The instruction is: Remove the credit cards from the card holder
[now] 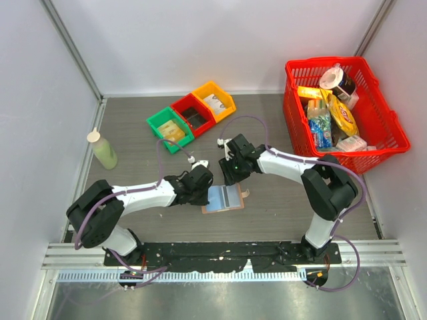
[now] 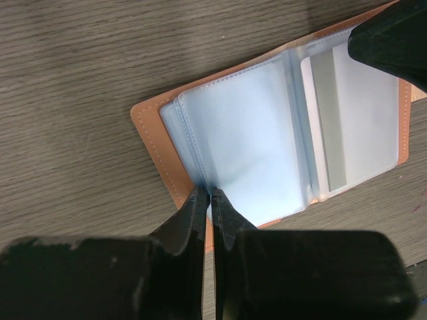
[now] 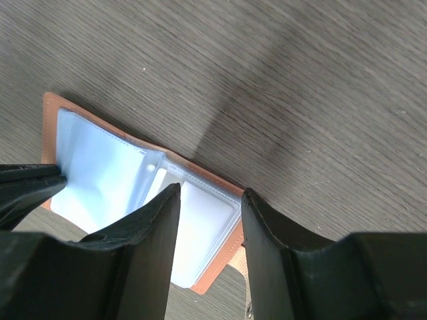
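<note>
The open card holder [image 1: 223, 199], tan with clear sleeves, lies flat on the table. In the left wrist view my left gripper is shut on the holder's left edge, at the sleeves [image 2: 240, 133]. A white card with a grey stripe [image 2: 353, 120] sits in the right sleeve. My right gripper is part open above the holder's right end, beside that white card [image 3: 200, 227], with nothing clearly between its fingers.
Green, red and yellow bins [image 1: 197, 120] stand at the back. A full red basket [image 1: 291, 107] is at the back right, a pale bottle [image 1: 103, 150] at the left. The table around the holder is clear.
</note>
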